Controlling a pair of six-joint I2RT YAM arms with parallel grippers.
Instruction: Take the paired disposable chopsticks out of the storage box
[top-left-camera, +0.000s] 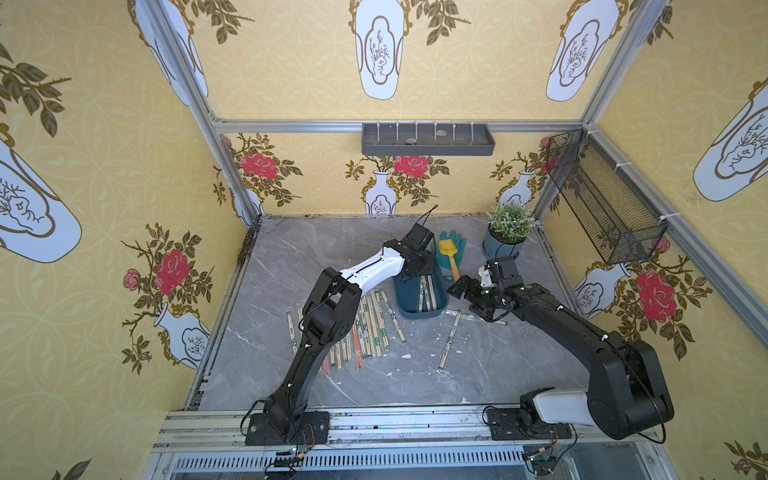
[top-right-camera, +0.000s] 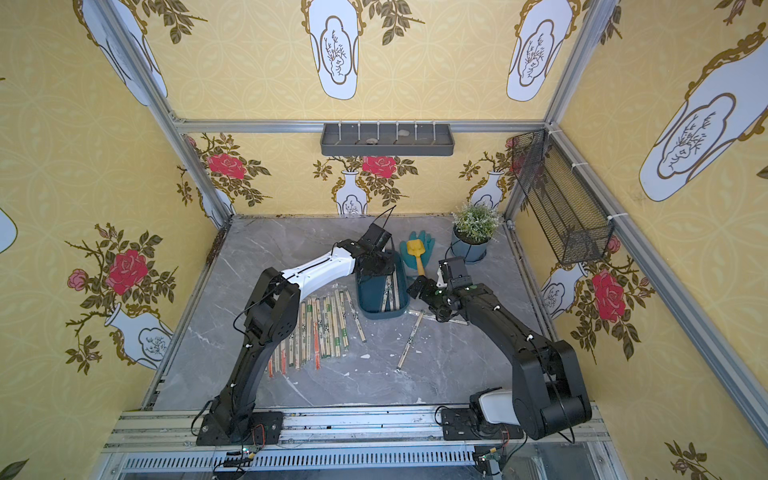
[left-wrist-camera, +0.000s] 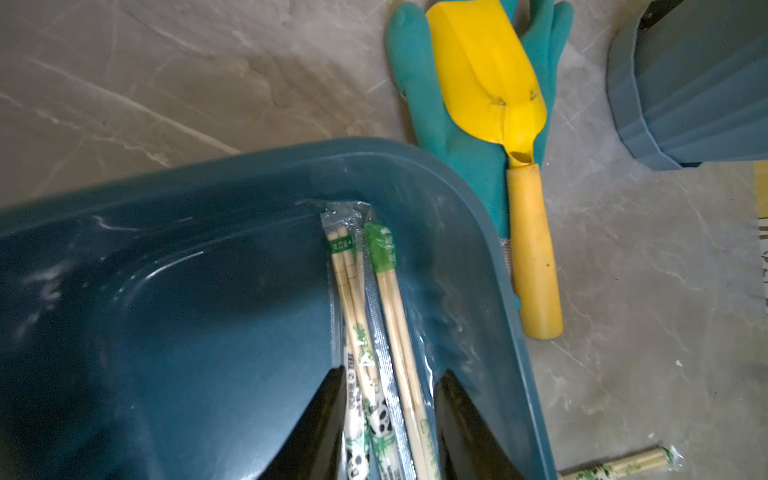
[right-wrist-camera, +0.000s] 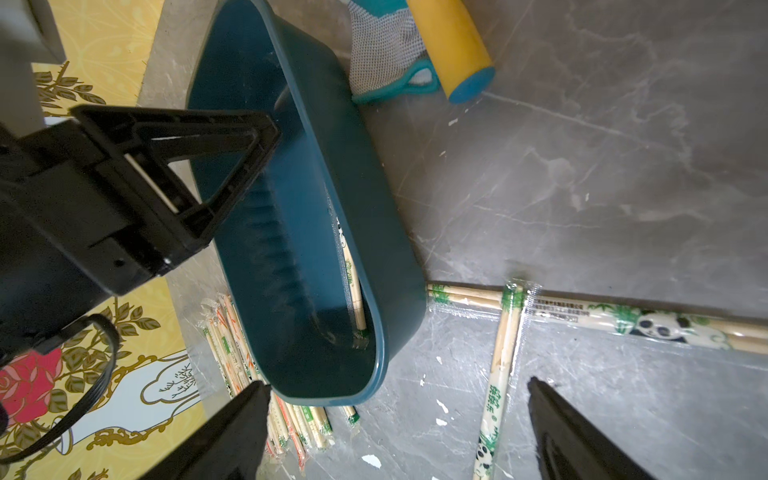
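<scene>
The dark teal storage box stands mid-table with a few wrapped chopstick pairs lying lengthwise along one inner side. Over it reaches my left gripper, its parted fingers on either side of those pairs in the left wrist view; contact does not show. To the right of the box, low over the table, my right gripper is open and empty. Below it in the right wrist view lie two loose wrapped pairs, one lengthwise and one crosswise.
A row of wrapped chopsticks covers the table left of the box. Right of the box lie a teal glove and a yellow shovel, with a potted plant behind. Bare table spreads at front right.
</scene>
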